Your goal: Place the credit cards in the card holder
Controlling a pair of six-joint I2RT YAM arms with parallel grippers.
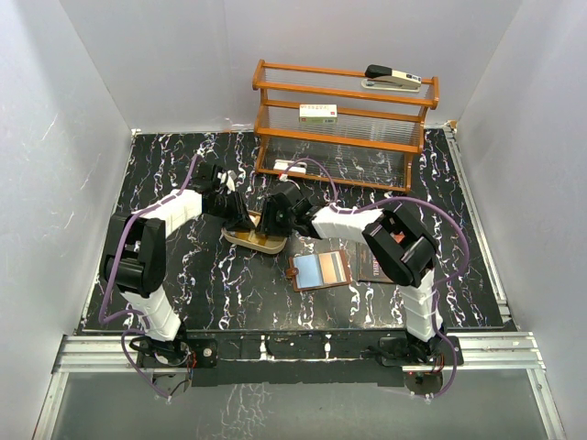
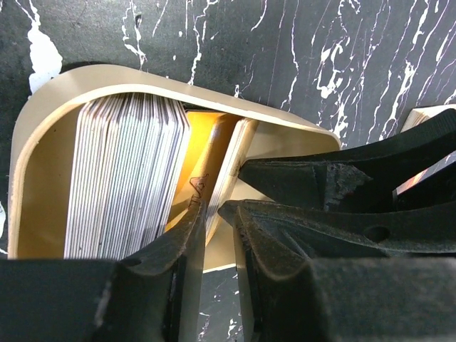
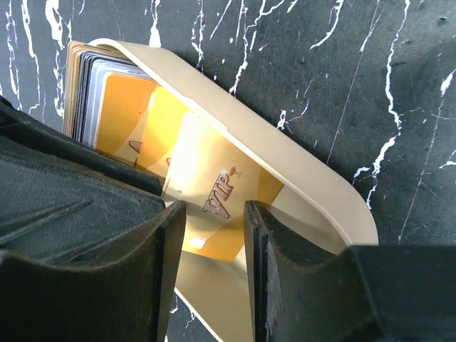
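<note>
A tan rounded tray point(image 1: 266, 246) holds upright cards, in the top view left of centre. In the left wrist view, a stack of white-edged cards point(image 2: 125, 178) fills one end. Beside it lean yellow-orange cards point(image 2: 203, 157). My left gripper is part open by these leaning cards. In the right wrist view, a pale card marked VIP point(image 3: 214, 182) leans in the tray, and my right gripper is part open over it, fingers apart. Whether either gripper touches a card is unclear. An open brown holder point(image 1: 321, 271) with blue and beige cards lies to the right.
A dark reddish flat item point(image 1: 374, 266) lies under the right arm. At the back stands a wooden rack point(image 1: 344, 119) with a stapler point(image 1: 393, 77) and a small box point(image 1: 318, 114). The front-left tabletop is clear. Both grippers are close together at the tray.
</note>
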